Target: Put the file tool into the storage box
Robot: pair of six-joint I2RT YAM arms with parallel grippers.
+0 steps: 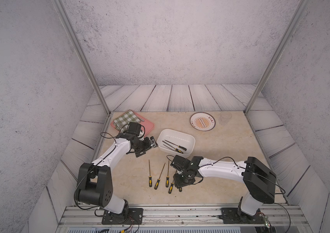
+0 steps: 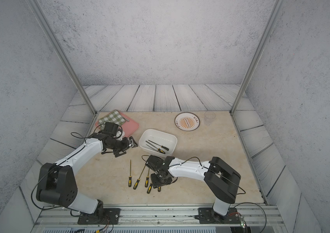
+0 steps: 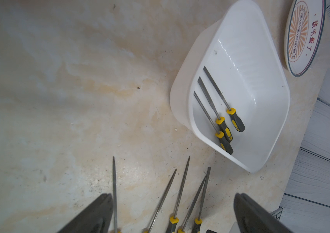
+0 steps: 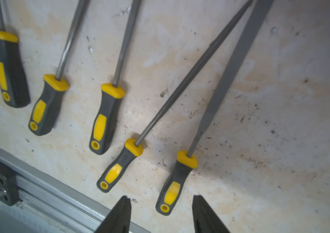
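Note:
Several files with black-and-yellow handles lie on the table; the rightmost, a flat file (image 4: 176, 186), is between and just ahead of my open right gripper's fingertips (image 4: 159, 200) in the right wrist view, with nothing held. That gripper hangs over the front-middle group, partly hiding it in both top views. The white storage box (image 3: 273, 124) holds three files (image 3: 223, 124). My left gripper (image 1: 151, 143) hovers left of the box, open, its fingers set wide apart in the left wrist view.
A pink board (image 1: 146, 125) with a checked cloth (image 1: 125, 118) lies back left. A printed plate (image 1: 202, 121) and a clear cup (image 1: 225, 117) sit back right. The table's right side is mostly clear.

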